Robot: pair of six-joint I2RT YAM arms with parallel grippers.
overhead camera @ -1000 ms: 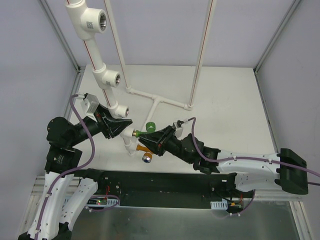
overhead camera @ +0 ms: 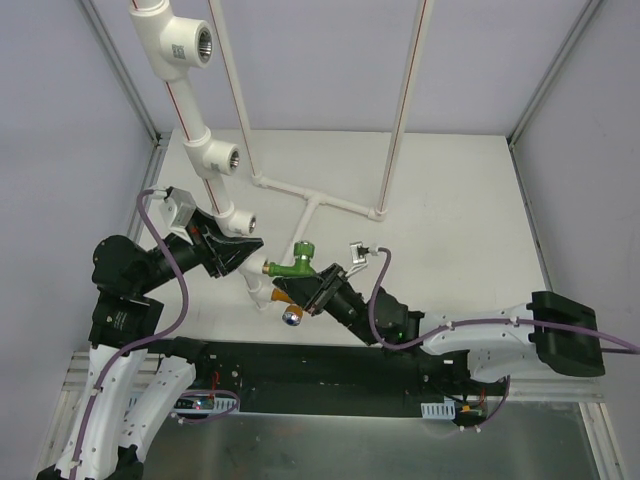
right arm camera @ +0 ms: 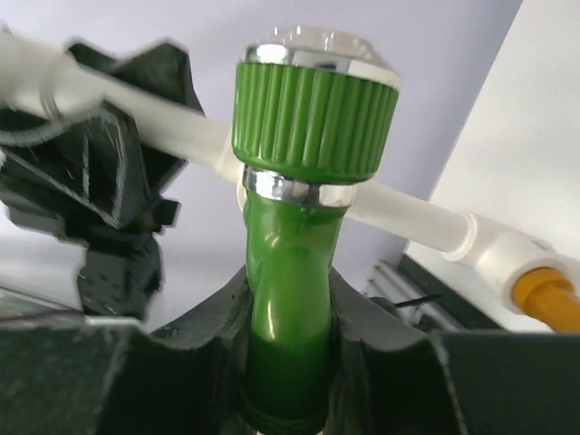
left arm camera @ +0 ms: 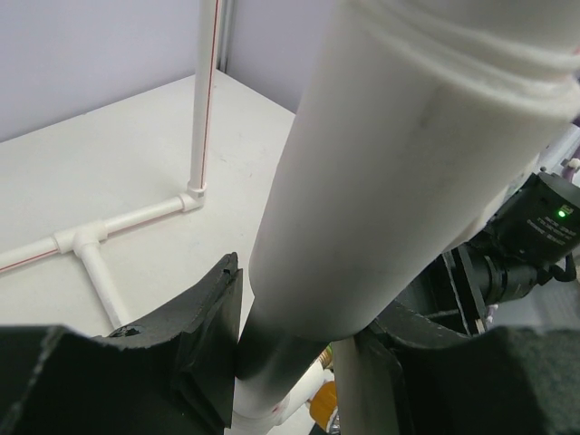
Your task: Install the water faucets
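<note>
A green faucet (overhead camera: 290, 268), with a ribbed knob (right arm camera: 313, 118), is held by my right gripper, which is shut on its body. In the top view its brass threaded end (overhead camera: 266, 268) points left at a socket of the white upright pipe (overhead camera: 187, 108); how deep the thread sits cannot be told. My left gripper is around that pipe, one finger on each side; whether the fingers press on it is unclear. Below, an orange faucet (overhead camera: 282, 296) with a chrome end juts from a lower part of the pipe.
Higher on the pipe, empty threaded sockets (overhead camera: 204, 45) face right. Thinner white pipes (overhead camera: 320, 198) stand on the white board (overhead camera: 450, 220) behind. A dark gap (overhead camera: 310, 365) runs along the board's front edge. The board's right side is bare.
My right gripper has shifted and tilted, so more of the green faucet's body and knob shows from above. The brass end stands out more clearly. The left arm has barely moved.
</note>
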